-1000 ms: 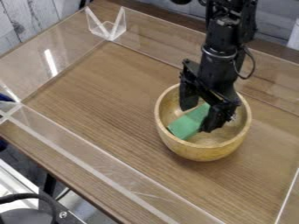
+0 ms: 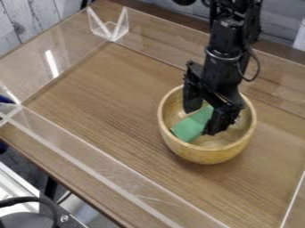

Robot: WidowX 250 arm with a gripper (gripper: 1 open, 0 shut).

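A round yellow bowl (image 2: 205, 153) sits on the wooden table, right of centre, with a green object (image 2: 187, 129) inside it. My black gripper (image 2: 212, 109) hangs from above over the bowl, its lower parts reaching down inside, open, around the upper part of the green object. Whether it touches the object is unclear, as the dark arm hides part of it.
The wooden table (image 2: 84, 107) is mostly clear to the left and front. A clear plastic container (image 2: 109, 27) stands at the back left. A dark cable or part (image 2: 30, 209) shows at the lower left corner.
My gripper has stayed over the bowl; the bowl and green object look unmoved.
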